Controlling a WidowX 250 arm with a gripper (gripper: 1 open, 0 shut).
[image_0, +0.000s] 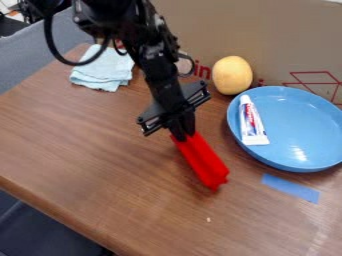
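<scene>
My gripper (178, 125) is low over the middle of the table, with its fingertips at the upper end of a red oblong object (202, 161), which lies slanted on the wood, left of the blue plate. Whether the fingers are closed on it is hard to see. The blue plate (305, 130) holds a white toothpaste tube (253, 122) on its left side.
A yellow oval fruit (233, 75) sits behind the plate by a cardboard panel (274, 30). A folded light blue cloth (102, 69) lies at the back left. Blue tape (291, 188) marks the right front. The left front of the table (80, 150) is clear.
</scene>
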